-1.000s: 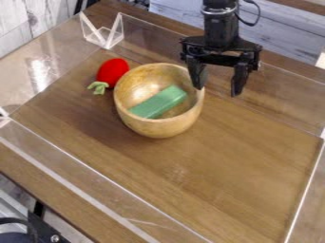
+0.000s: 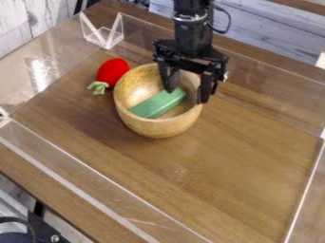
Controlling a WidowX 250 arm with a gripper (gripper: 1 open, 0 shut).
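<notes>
A wooden bowl (image 2: pixel 165 124) sits mid-table with a green oblong object (image 2: pixel 154 104) lying inside it. My black gripper (image 2: pixel 185 79) is open over the bowl's back part, its fingers reaching down near the rim and partly hiding the back of the green object. Whether it touches anything is unclear. A red item with a green end (image 2: pixel 113 71) lies just left of the bowl.
The wooden table (image 2: pixel 214 185) is clear at the front and right. A clear plastic piece (image 2: pixel 102 30) stands at the back left. Clear raised edges border the table.
My gripper has moved left from the right side of the bowl to above it. The bowl and the objects beside and in it look unmoved.
</notes>
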